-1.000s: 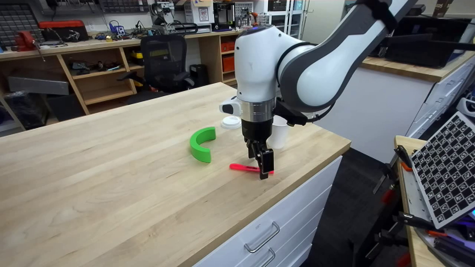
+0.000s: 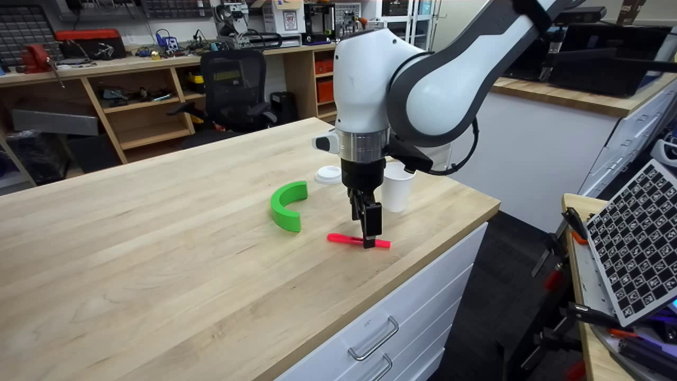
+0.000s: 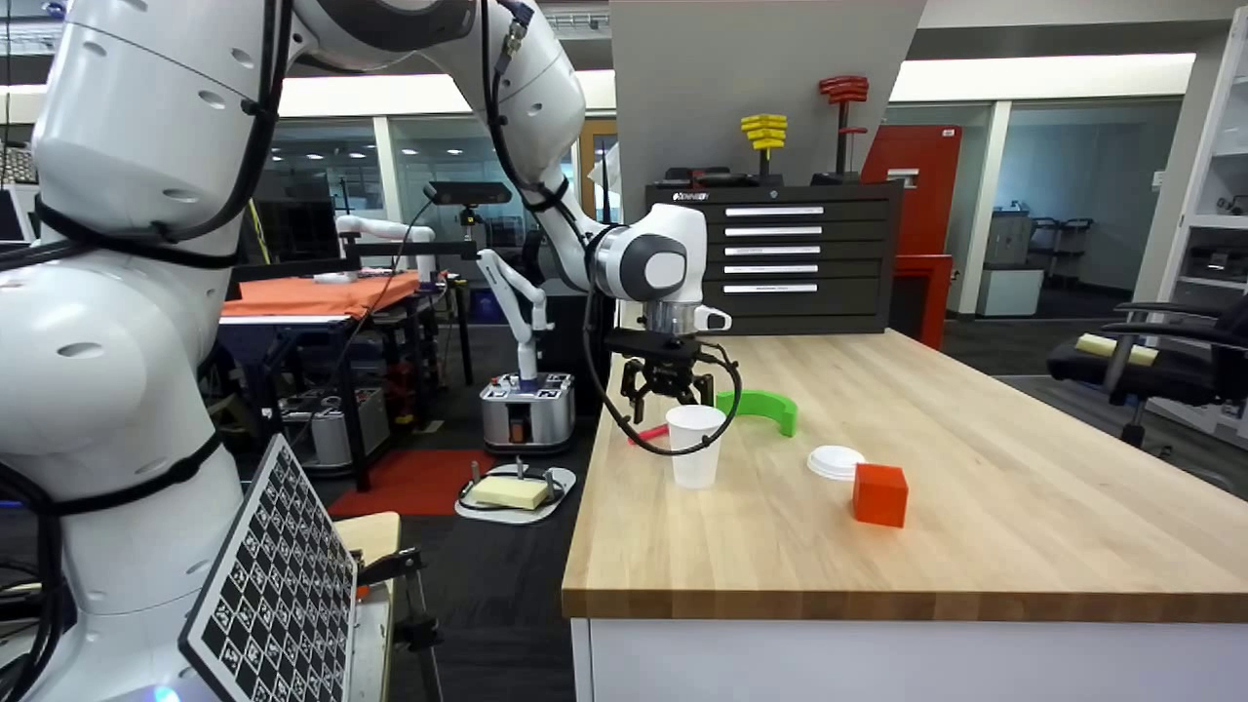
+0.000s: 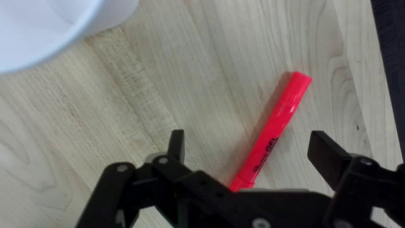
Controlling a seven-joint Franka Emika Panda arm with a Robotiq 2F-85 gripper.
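Note:
A red marker (image 4: 274, 129) lies flat on the wooden table, its lower end hidden behind the gripper body in the wrist view. My gripper stands open over it, one finger on each side and bare wood showing between marker and fingers. From the side, the gripper (image 2: 366, 232) points straight down close above the marker (image 2: 346, 238); whether a fingertip touches the table is hard to tell. A white cup (image 3: 695, 450) stands upright beside the marker, and part of its rim fills the upper left of the wrist view.
A green arch-shaped piece (image 2: 289, 206) and a white lid (image 2: 328, 174) lie on the table near the gripper. An orange-red block (image 3: 879, 495) sits by the lid. The table edge runs close on the marker's other side; the table's far left in exterior view 1 is clear.
Compared with a second ago, my gripper has shifted slightly left and up in exterior view 1, uncovering more of the marker's right end. The objects on the table have stayed put.

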